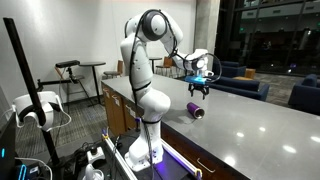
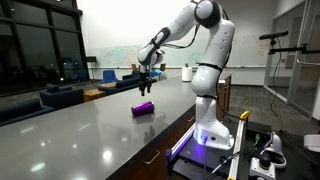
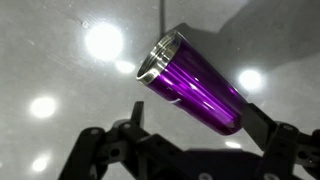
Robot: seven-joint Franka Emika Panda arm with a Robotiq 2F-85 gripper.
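Observation:
A shiny purple metal cup [image 3: 195, 85] with a silver rim lies on its side on the grey table; its mouth points to the upper left in the wrist view. The same purple cup [image 1: 195, 111] shows near the table's edge in exterior view 1. Above it hangs my gripper [image 1: 199, 91], pointing down, with a clear gap to the cup [image 2: 143, 109] in exterior view 2. In the wrist view the black fingers [image 3: 258, 124] stand well apart, so the gripper is open and holds nothing.
Bare, glossy tabletop [image 1: 255, 125] spreads around the cup, with reflections of lights. Beyond the table are dark blue sofas [image 1: 240, 88]. A drawer front [image 1: 208, 163] lies below the table's near edge.

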